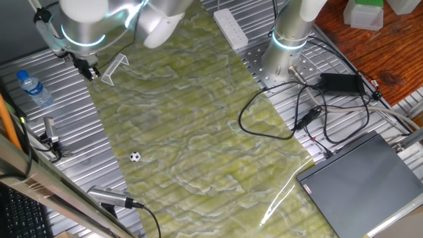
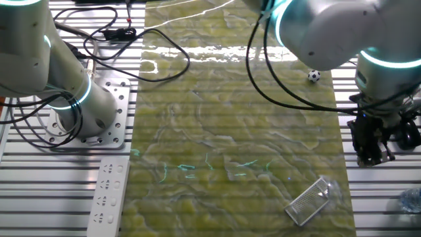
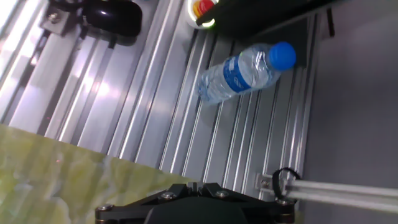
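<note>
My gripper (image 1: 92, 74) hangs near the left edge of the green marbled mat, just left of a small white goal-like frame (image 1: 115, 70). In the wrist view the fingertips of the gripper meet, with nothing visible between them. Exterior view 2 has the gripper (image 2: 376, 159) beyond the mat's right edge, apart from the white frame (image 2: 308, 201). A small black-and-white soccer ball (image 1: 135, 157) rests by itself on the mat, well away from the gripper; it shows as a ball (image 2: 314, 76) in exterior view 2 as well.
A water bottle (image 3: 239, 74) with a blue cap stands on the slatted metal table beside the mat. Also around the mat are a power strip (image 1: 230, 28), the base of my own arm (image 1: 285, 49), loose black cables and a dark laptop (image 1: 367, 185). The mat's middle is clear.
</note>
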